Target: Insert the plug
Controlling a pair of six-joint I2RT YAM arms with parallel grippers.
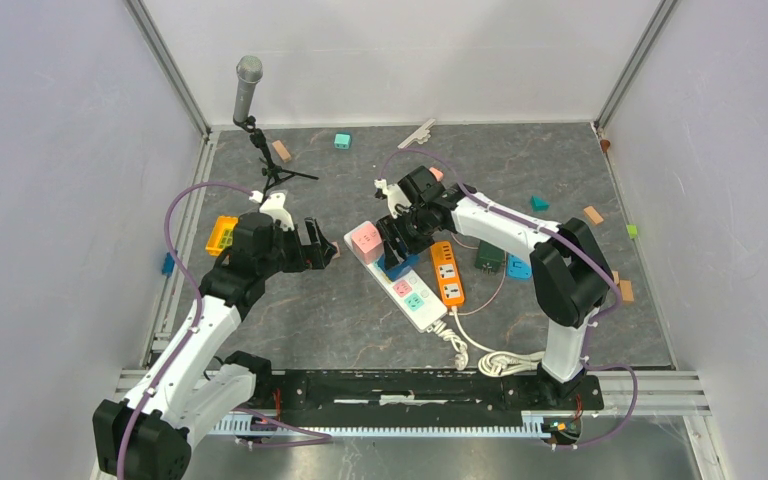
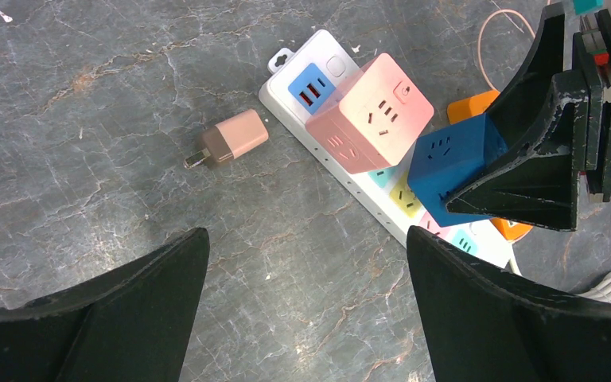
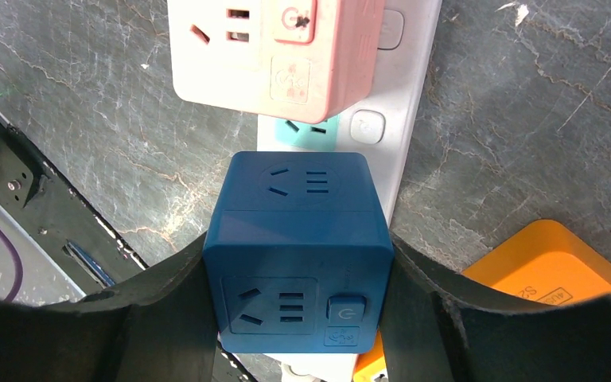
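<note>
My right gripper [image 1: 396, 245] holds a blue cube plug [image 3: 297, 223] between its fingers, over the middle of the white power strip [image 1: 412, 300], beside the pink cube plug [image 2: 370, 115] on the strip's upper end. The right wrist view shows a teal socket between the two cubes; whether the blue cube rests on the strip I cannot tell. My left gripper [image 1: 317, 245] stands open to the left of the strip, with nothing between its fingers. A small pink charger [image 2: 235, 135] lies on the mat near it.
An orange power strip [image 1: 448, 275] lies just right of the white one, with coiled cables below. A green box [image 1: 489, 257], a blue adapter [image 1: 519, 267], a yellow tray [image 1: 222, 233] and a microphone stand [image 1: 265, 155] surround the work. The lower left mat is clear.
</note>
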